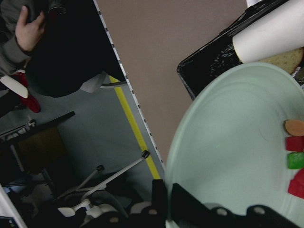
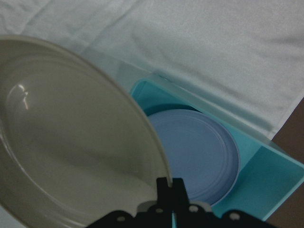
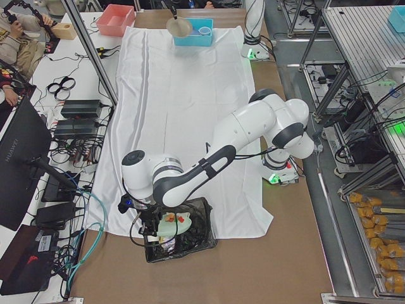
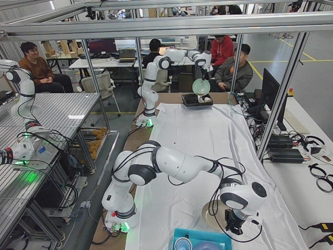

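Observation:
In the left wrist view, my left gripper is shut on the rim of a pale green plate [image 1: 223, 142] carrying several red, green and orange pieces. It is over the black bag-lined bin [image 3: 190, 247], which also holds a white roll [image 1: 268, 33]. In the right wrist view, my right gripper is shut on the rim of a beige plate [image 2: 71, 128], held beside and above a turquoise box [image 2: 268, 185] with a blue plate [image 2: 194, 147] inside.
A white cloth [image 3: 177, 95] covers the table middle, mostly clear, with brown table [image 3: 253, 272] around it. A red box [image 3: 116, 19] sits on the side table. People sit near the far end in the camera right view.

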